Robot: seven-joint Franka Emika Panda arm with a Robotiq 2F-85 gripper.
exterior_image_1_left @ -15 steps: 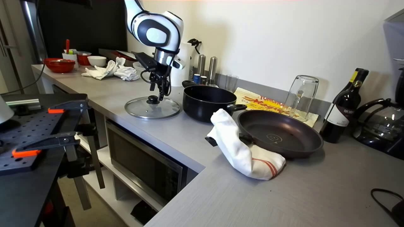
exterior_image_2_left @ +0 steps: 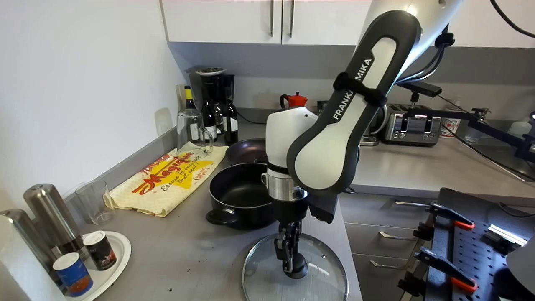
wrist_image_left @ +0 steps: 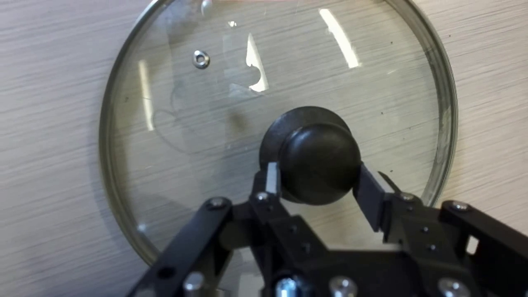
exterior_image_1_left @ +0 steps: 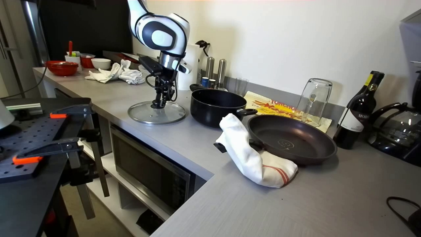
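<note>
A round glass lid (exterior_image_1_left: 142, 113) with a metal rim and a black knob (wrist_image_left: 320, 151) lies flat on the counter, left of the black pot (exterior_image_1_left: 213, 108) in exterior view 1. From above, my gripper is shut on the knob, one finger (wrist_image_left: 272, 178) at its left side and the other at its right. Through the glass (wrist_image_left: 198, 109) the grey counter shows. The pot stands without a cover, its inside visible in exterior view 2.
Beyond the pot is a frying pan (exterior_image_1_left: 294, 138) with a white cloth (exterior_image_1_left: 252, 158) over its handle. A glass mug (exterior_image_1_left: 314, 100) stands on a yellow towel (exterior_image_1_left: 266, 103) by the wall. The counter's front edge runs close to the lid.
The gripper has come down and its fingers have closed around the knob, which stood uncovered a second ago. The lid has shifted very slightly left.
</note>
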